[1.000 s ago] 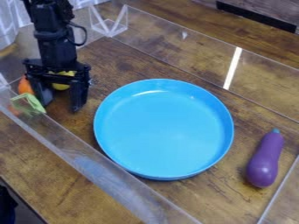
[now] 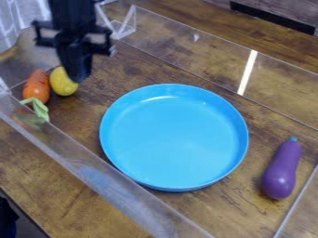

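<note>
My gripper [image 2: 74, 42] is at the top left, dark and motion-blurred, raised above a yellow object [image 2: 65, 84] and an orange carrot [image 2: 36, 87] with green leaves [image 2: 37, 110]. It is shut. Both objects lie on the wooden surface.
A large blue plate [image 2: 174, 137] fills the middle. A purple eggplant [image 2: 282, 169] lies at the right. Clear transparent walls [image 2: 118, 177] border the area. The wood surface above the plate is clear.
My gripper has risen from down over the carrot and yellow object, uncovering both. The plate and eggplant have not moved.
</note>
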